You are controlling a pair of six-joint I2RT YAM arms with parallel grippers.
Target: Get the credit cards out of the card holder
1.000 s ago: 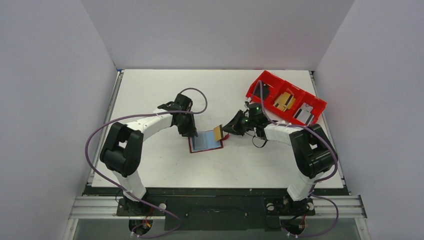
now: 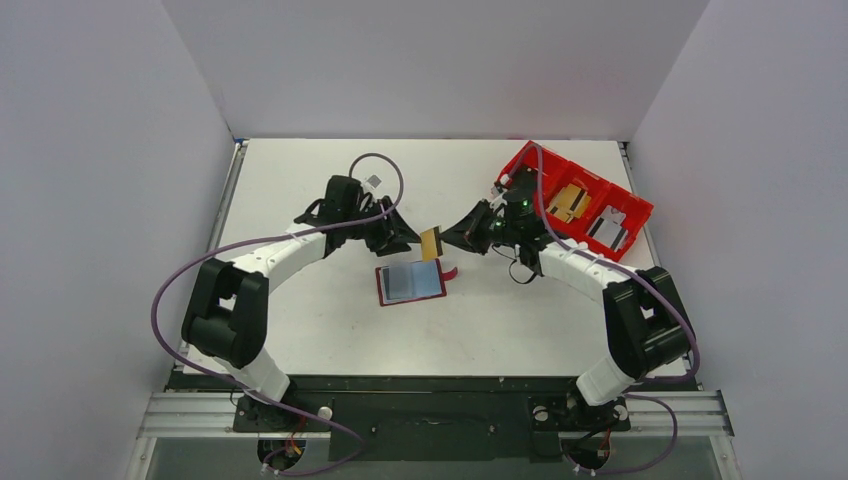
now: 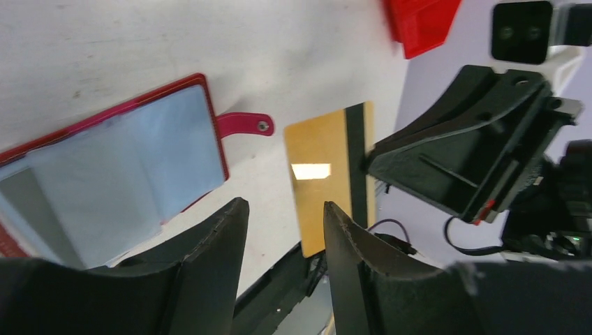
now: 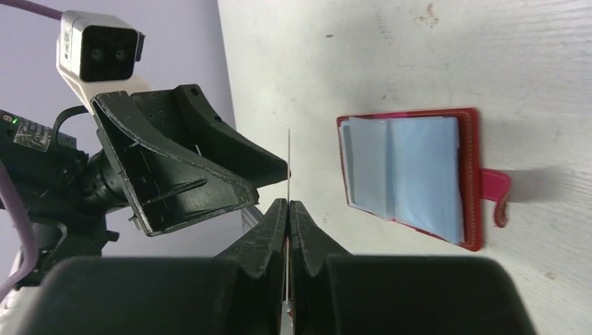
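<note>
A gold card (image 2: 430, 244) with a black stripe is raised above the table, its striped edge pinched by my shut right gripper (image 2: 443, 240). In the right wrist view the card (image 4: 289, 157) appears edge-on as a thin line rising from the right gripper. My left gripper is open and faces the card (image 3: 321, 164) from the other side; nothing is seen gripped in it. Below lies the red card holder (image 2: 395, 303), spread open with pale blue sleeves (image 4: 426, 167) and a snap strap (image 3: 241, 123). A grey card-like shape (image 3: 35, 209) shows at one sleeve.
A red divided bin (image 2: 605, 196) stands at the back right, with black, gold and silver cards in its compartments. Cables loop over both arms. White table is clear in front and at the back left.
The right gripper has lifted the gold card and carried it slightly left, away from the holder. My left gripper has risen off the holder, turned toward the card and opened.
</note>
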